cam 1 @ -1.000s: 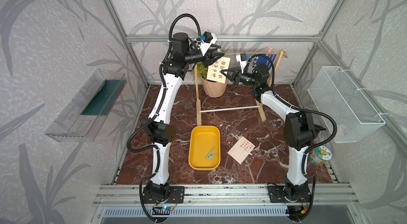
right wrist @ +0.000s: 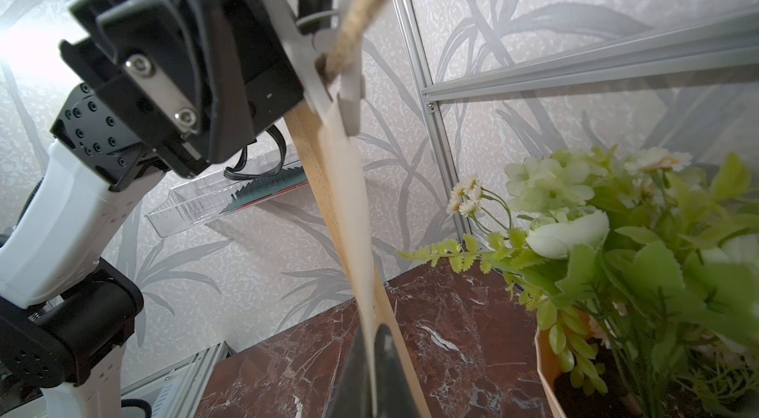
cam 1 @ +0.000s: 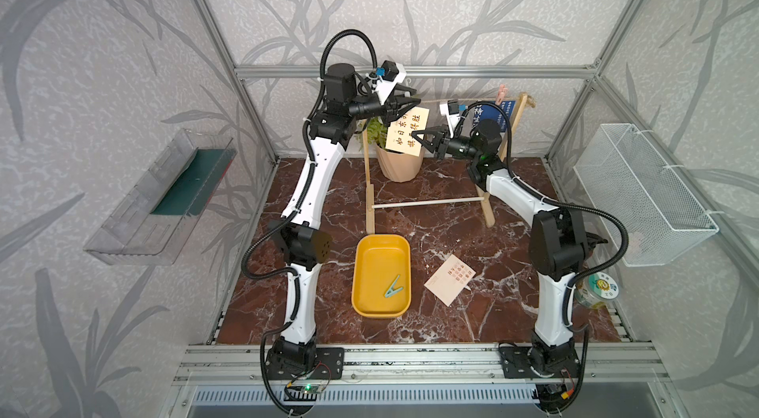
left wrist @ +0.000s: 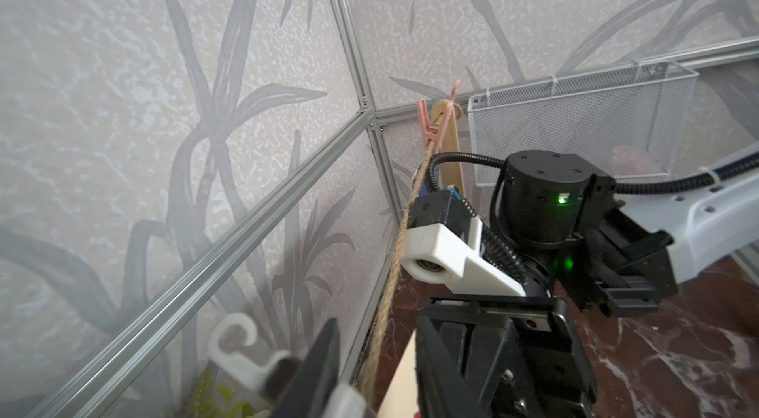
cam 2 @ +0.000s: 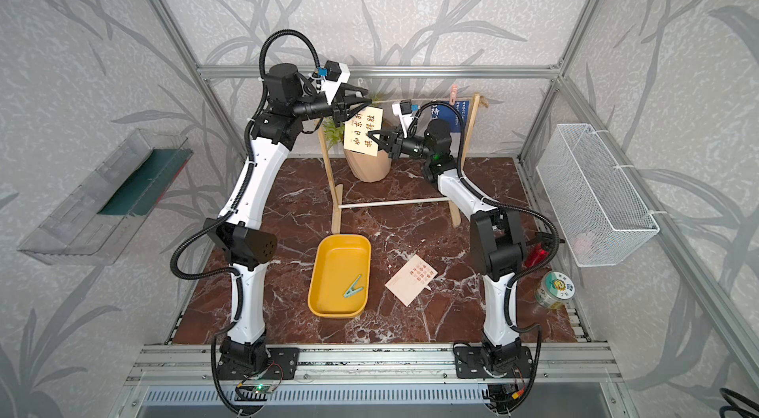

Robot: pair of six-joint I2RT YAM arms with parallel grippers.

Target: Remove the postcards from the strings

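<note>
A cream postcard (cam 1: 407,133) with brown lettering hangs below the string (left wrist: 387,291). My right gripper (cam 1: 421,139) is shut on its lower corner; the right wrist view has the card edge-on between the fingers. A white clip (right wrist: 348,98) grips the card's top at the string. Up at that clip is my left gripper, its fingers apart with the string running between them; whether they touch the clip cannot be told. A blue postcard (cam 1: 488,116) hangs near the right post under a pink clip (left wrist: 436,127). Another cream postcard (cam 1: 450,279) lies on the table.
A yellow tray (cam 1: 359,275) holds a teal clip (cam 1: 393,287). Behind the card stands a potted plant (cam 1: 399,165), between the wooden frame's posts (cam 1: 370,208). A can (cam 1: 597,289) sits at the right. Wire and clear baskets hang on the side walls.
My left gripper has shifted slightly right and its fingers have moved a little at the top of the cream card. The right arm and the card look still.
</note>
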